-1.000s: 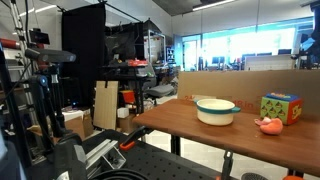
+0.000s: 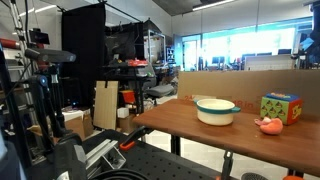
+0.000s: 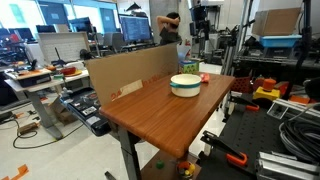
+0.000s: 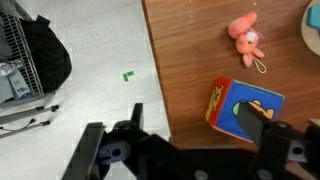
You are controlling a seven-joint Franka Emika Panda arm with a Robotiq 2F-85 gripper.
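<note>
A pink soft toy (image 4: 246, 37) with a small string loop lies on the brown wooden table. Close to it stands a colourful box (image 4: 243, 107), blue on top with a yellow and red side. Farther along the table sits a white bowl (image 2: 217, 116) with a teal rim; just its edge shows in the wrist view, with a teal handle. My gripper is open above the table's end, its fingers wide apart with nothing between them. Its right finger overlaps the box's corner in the wrist view, but the gripper appears well above it.
A tan partition (image 3: 130, 78) runs along one side of the table (image 3: 165, 121). The tabletop beyond the bowl is clear. Past the table's edge, the wrist view shows pale floor (image 4: 110, 65), a black bag (image 4: 48, 55) and a wire basket.
</note>
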